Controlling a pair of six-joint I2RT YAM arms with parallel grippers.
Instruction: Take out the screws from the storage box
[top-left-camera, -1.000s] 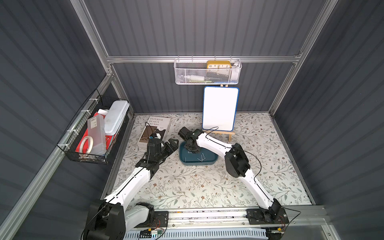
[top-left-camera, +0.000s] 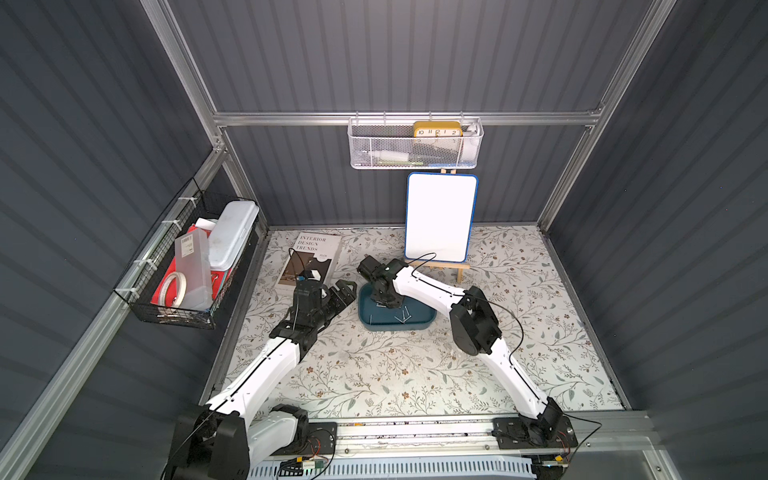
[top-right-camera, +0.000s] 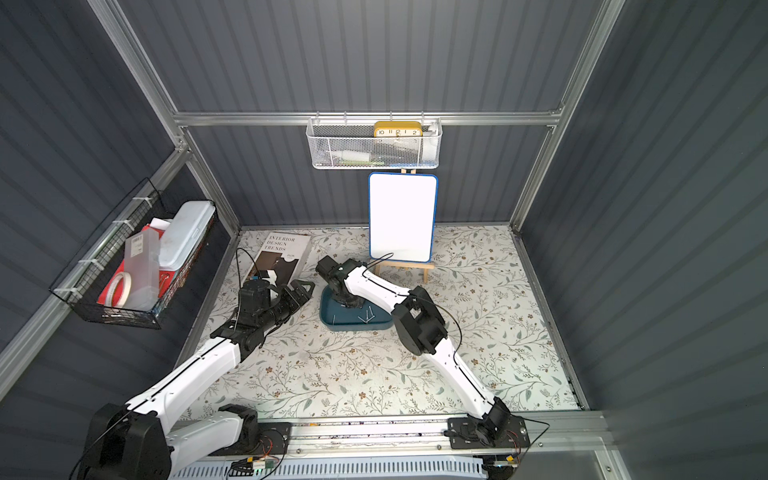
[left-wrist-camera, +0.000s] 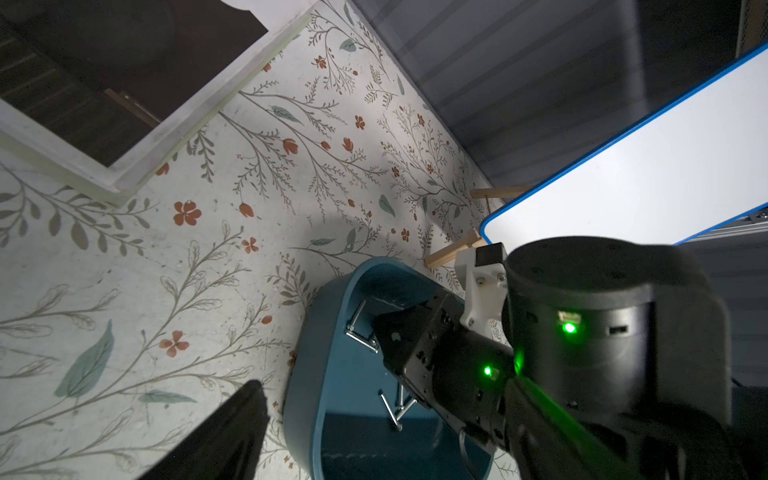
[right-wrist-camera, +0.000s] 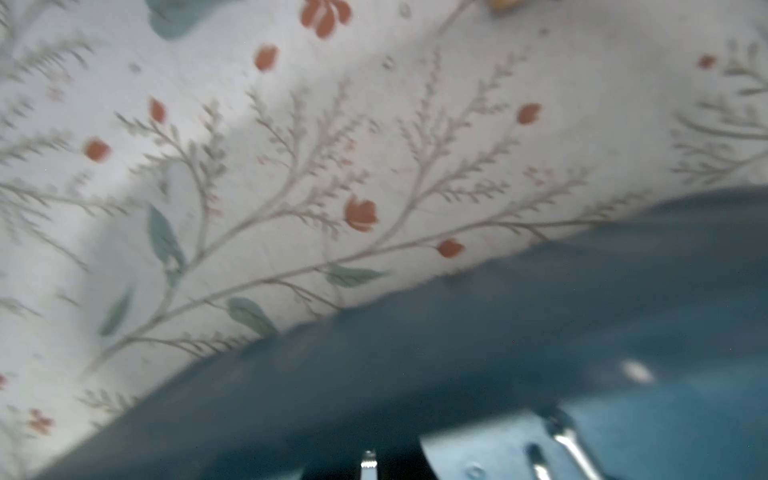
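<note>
The dark blue storage box (top-left-camera: 417, 325) sits mid-table. Several silver screws lie inside: a pair forming a V (left-wrist-camera: 392, 409), others near the box wall (left-wrist-camera: 361, 340). My right gripper (top-left-camera: 389, 301) is down in the box among the screws. A small shiny tip (right-wrist-camera: 369, 461) shows against its dark shape at the bottom edge of the right wrist view; whether it is gripped is unclear, as that view is blurred. My left gripper (top-left-camera: 345, 292) hangs just left of the box, fingers (left-wrist-camera: 228, 436) partly open, nothing between them.
A book (top-left-camera: 318, 244) lies behind the left arm. The whiteboard (top-left-camera: 441, 216) on its easel stands behind the box. A wire basket (top-left-camera: 212, 320) with containers hangs at left. The front of the table (top-left-camera: 400, 376) is clear.
Both arms stay almost in place. The right gripper has shifted very slightly inside the box; the screws that show by the front of the box look unmoved.
</note>
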